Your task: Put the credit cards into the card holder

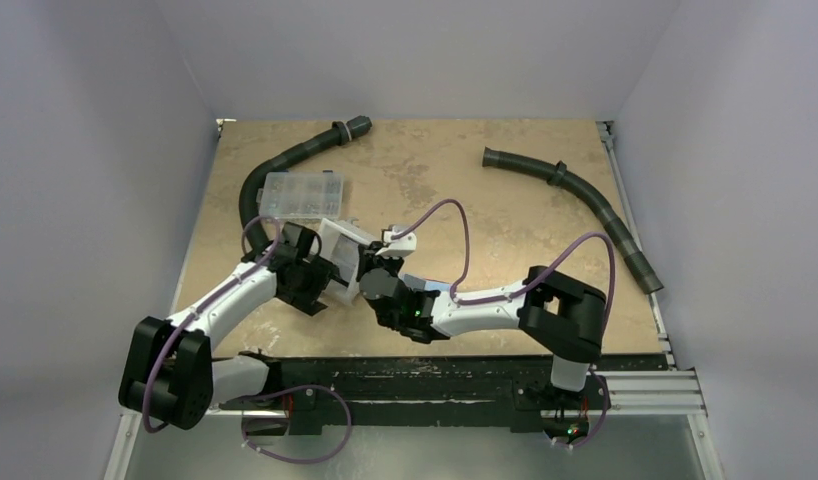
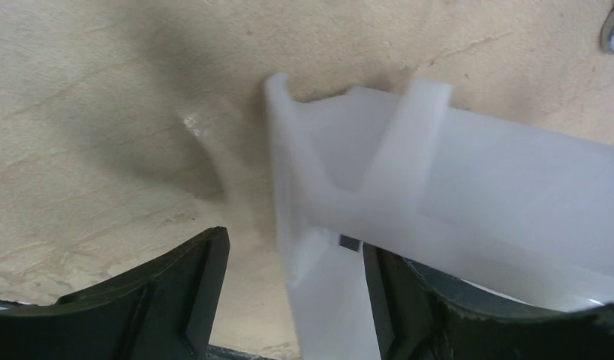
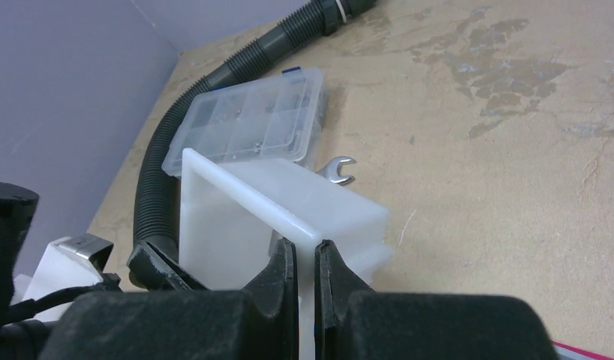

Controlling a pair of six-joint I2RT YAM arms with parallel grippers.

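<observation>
A white tray (image 1: 337, 245) stands left of centre, tilted in the right wrist view, where its wall (image 3: 248, 196) rises between the fingertips. My right gripper is shut on this wall. My left gripper stands open at the tray's other side, a white side of the tray (image 2: 293, 274) lying between its fingers with a gap. A small dark patch (image 2: 350, 242) shows inside the tray; whether it is a card's stripe I cannot tell. The red-edged holder (image 1: 431, 284) is mostly hidden under my right arm; only its edge (image 3: 582, 352) enters the right wrist view.
A clear divided box (image 1: 303, 195) and a black hose (image 1: 253, 185) lie behind the tray. Close to the tray is a wrench (image 3: 338, 170). Another hose (image 1: 595, 205) runs along the right side. The back middle of the table is free.
</observation>
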